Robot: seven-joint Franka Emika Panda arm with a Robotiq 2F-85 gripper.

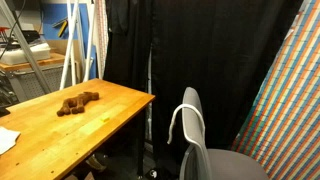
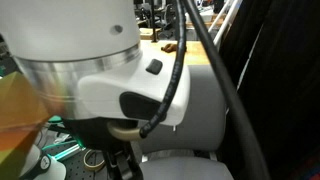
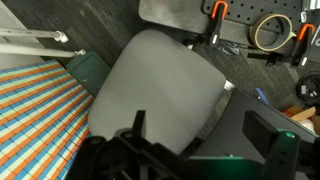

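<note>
My gripper stands open at the bottom of the wrist view, with one dark finger [image 3: 130, 140] at left and the other at right. Nothing shows held between them. Below it lies a grey chair seat [image 3: 155, 90]. A brown plush toy [image 1: 77, 103] rests on the wooden table [image 1: 100, 125] in exterior view 1, well away from the gripper. Small in exterior view 2, the brown toy [image 2: 172, 46] appears beyond the chair. The white and black arm [image 2: 100, 80] fills much of that view; its fingertips cannot be made out there.
A white strap or cable [image 1: 181, 116] hangs over the grey chair's back [image 1: 195, 115]. Orange-handled tools [image 3: 304, 38] and a tape roll [image 3: 270, 31] lie at the wrist view's upper right. Black curtains [image 1: 205, 50] and striped cloth [image 3: 45, 120] border the space.
</note>
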